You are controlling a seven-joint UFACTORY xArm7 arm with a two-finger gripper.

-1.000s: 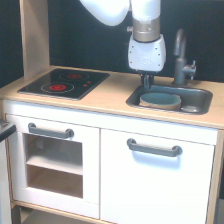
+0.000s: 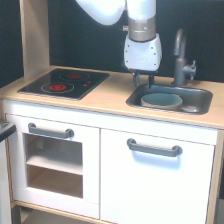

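A blue-green round dish (image 2: 161,101), a plate or shallow bowl, lies in the dark sink (image 2: 197,104) at the right of the counter. Over the sink's back left part hangs my gripper (image 2: 143,80), pointing down from the white arm. Its two dark fingers stand apart, and nothing shows between them. The fingertips are above and left of the dish and look clear of it.
The dark faucet (image 2: 180,62) rises behind the sink, right of the arm. A cooktop (image 2: 65,83) with two red rings occupies the counter's left side. Bare wooden counter (image 2: 108,95) lies between. The left cabinet door (image 2: 5,165) is shut.
My gripper has moved slightly left and a little up, away from the dish. Its fingers, close together before, have spread. The dish looks about where it was.
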